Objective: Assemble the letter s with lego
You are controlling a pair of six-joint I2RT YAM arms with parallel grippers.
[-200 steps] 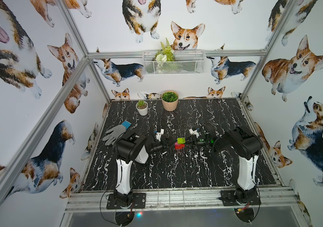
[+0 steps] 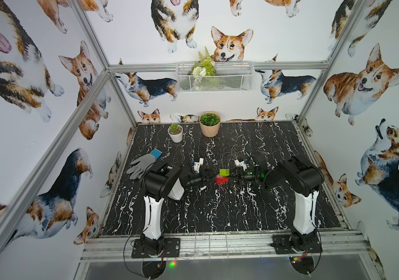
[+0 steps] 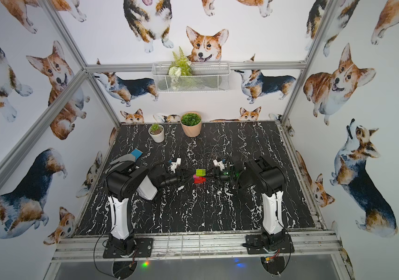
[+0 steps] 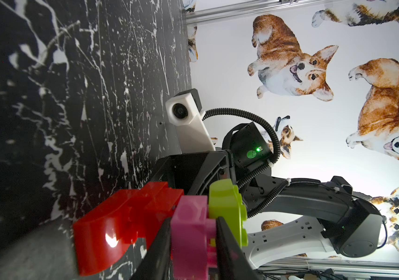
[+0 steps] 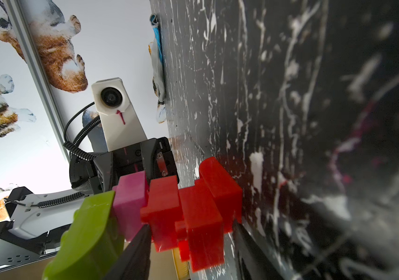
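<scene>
A cluster of red bricks (image 5: 201, 224), a pink brick (image 5: 129, 200) and a green brick (image 5: 80, 238) is held between my two facing grippers, low over the table's middle. My left gripper has its fingers either side of the pink brick; whether they grip it is unclear. My right gripper is shut on the red bricks. From the top left view the green brick (image 2: 224, 172) sits uppermost, with red (image 2: 222, 180) below.
A grey glove (image 2: 141, 165) lies at the left. A small white pot (image 2: 176, 136) and a larger peach pot (image 2: 209, 128) stand at the back. The table around the grippers is mostly clear.
Very little differs in the top left view; the grippers and bricks have barely shifted.
</scene>
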